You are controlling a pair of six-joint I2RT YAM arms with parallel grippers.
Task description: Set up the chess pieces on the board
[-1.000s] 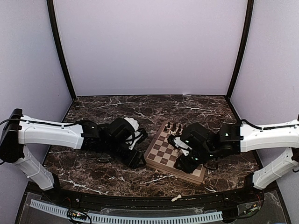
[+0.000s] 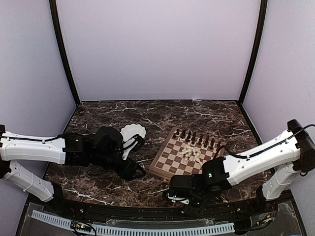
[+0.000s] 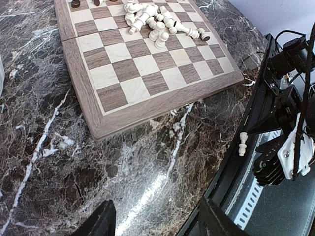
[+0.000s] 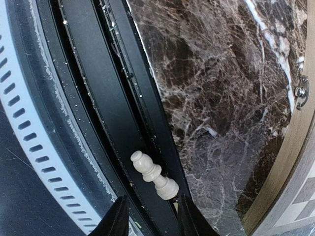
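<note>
A single white chess piece [image 4: 150, 171] lies on its side on the black rail at the table's front edge. My right gripper is just short of it, open, with nothing between its fingers; in the left wrist view its fingers [image 3: 266, 160] part beside the piece. The chessboard [image 2: 155, 166] carries dark pieces [image 2: 194, 137] standing along its far side. White pieces [image 3: 143, 15] lie heaped near its middle, a couple of them upright. My left gripper is open and empty over bare marble left of the board.
A white scalloped plate [image 2: 133, 130] stands behind the left arm. Beyond the black rail runs a pale slotted strip [image 4: 39, 147]. Marble between the board and the rail [image 3: 128, 167] is clear.
My right gripper has moved from over the board toward the front rail and down to the fallen white piece. The left arm has drawn back slightly leftward.
</note>
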